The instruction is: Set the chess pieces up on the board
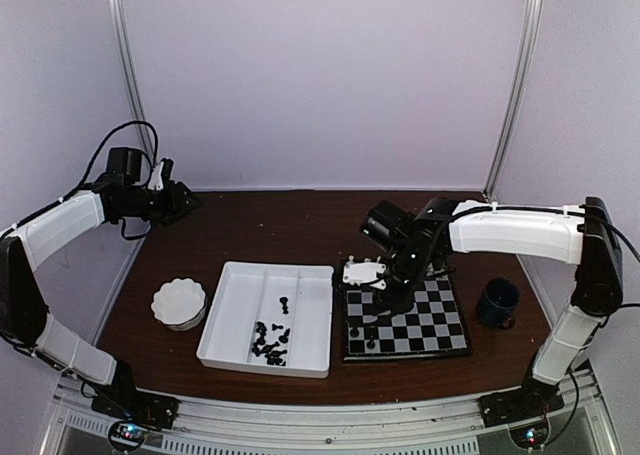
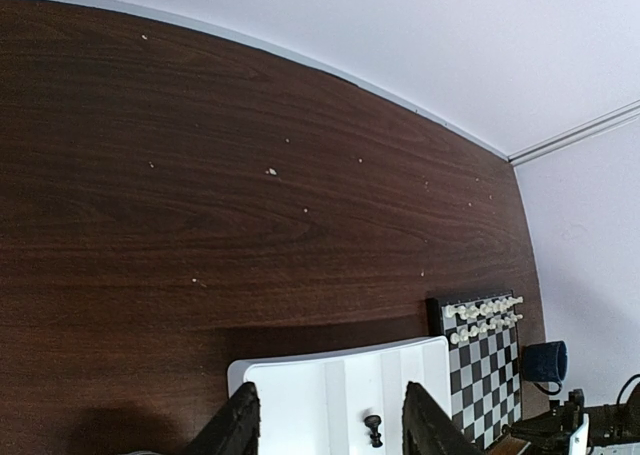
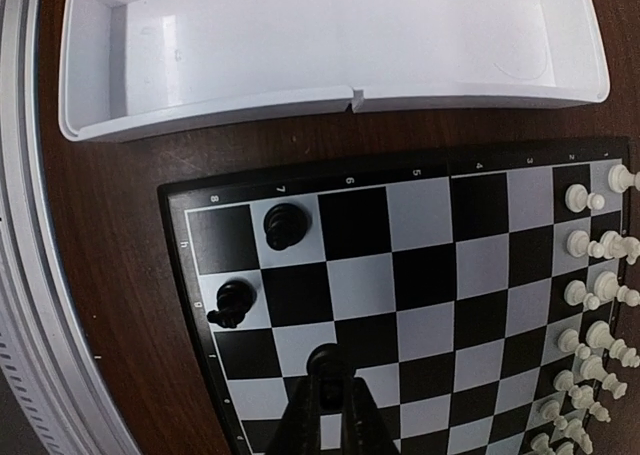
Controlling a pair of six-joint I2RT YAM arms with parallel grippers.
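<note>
The chessboard [image 1: 425, 325] lies on the right of the table, with white pieces [image 3: 590, 320] in two rows along one end. Near its opposite end stand a black pawn [image 3: 286, 225] and a black knight [image 3: 235, 302]. Above the board, my right gripper is shut on a dark chess piece [image 3: 328, 363]; its lower part is hard to make out. More black pieces [image 1: 268, 347] lie loose in the white tray [image 1: 225, 320]. At the far left, away from the board, my left gripper is open, its fingers apart and empty.
A white lidded tub [image 1: 180, 303] stands left of the tray. A dark mug [image 1: 497, 303] is close to the board's right side. The back of the table is bare. In the top view the right arm covers part of the board.
</note>
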